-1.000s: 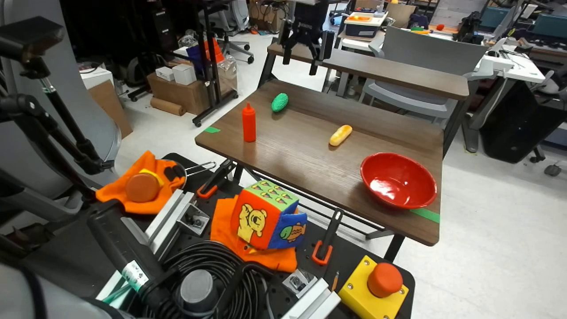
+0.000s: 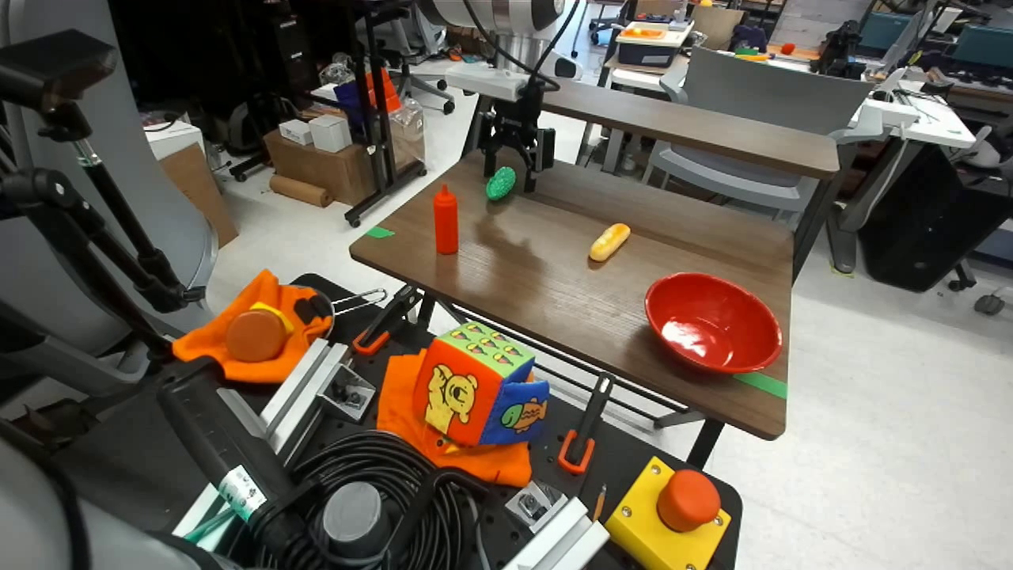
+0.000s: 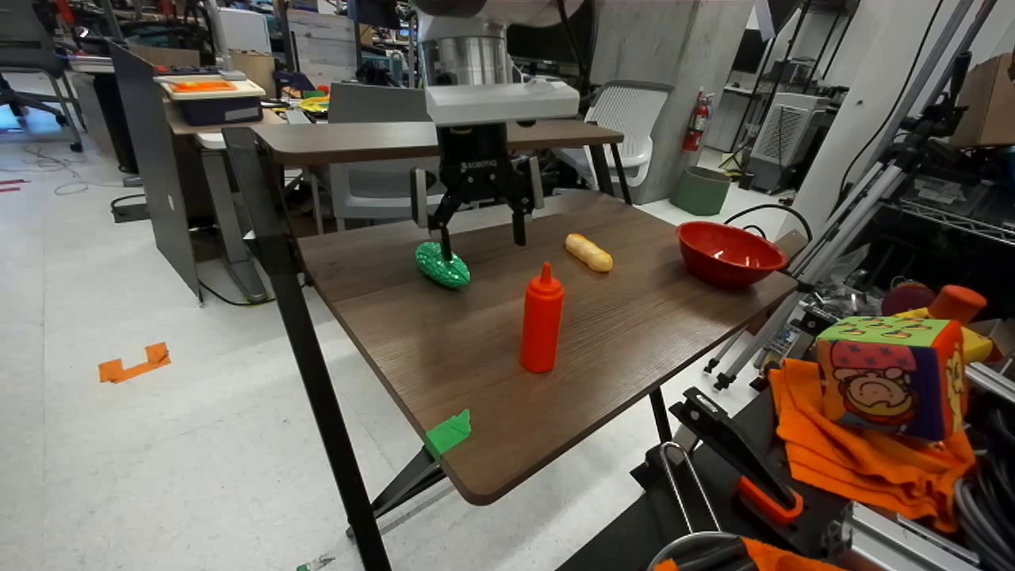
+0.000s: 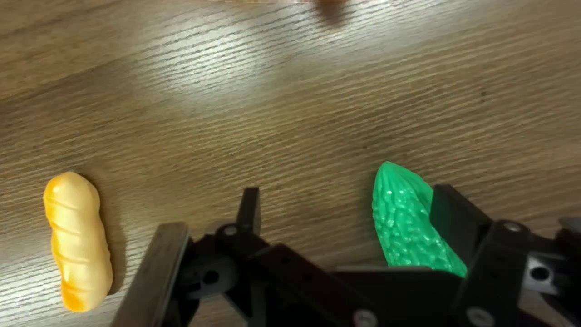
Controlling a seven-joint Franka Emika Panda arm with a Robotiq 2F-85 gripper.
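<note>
A bumpy green toy vegetable (image 4: pixel 406 223) lies on the table at the right of the wrist view, partly hidden behind one finger (image 4: pixel 460 220). My gripper (image 3: pixel 482 244) is open low over the table, with bare wood below most of its gap. In exterior view 2 its left finger overlaps the green toy (image 3: pixel 440 270); I cannot tell whether they touch. The yellow bread-like toy (image 4: pixel 79 242) lies apart, left of the gripper in the wrist view. A red squeeze bottle (image 2: pixel 445 220) stands upright near the table's edge. The red bowl (image 2: pixel 714 323) rests empty at the far end.
The brown table (image 2: pixel 570 294) has bare room between the bottle and the bowl. Behind it runs a raised wooden shelf (image 2: pixel 703 123). Beside the front edge is a black cart holding a soft toy cube (image 2: pixel 479 385), clamps and cables.
The gripper has come down from above the raised shelf and moved left to the green toy, in exterior view 1. The toys, bottle and bowl look unmoved.
</note>
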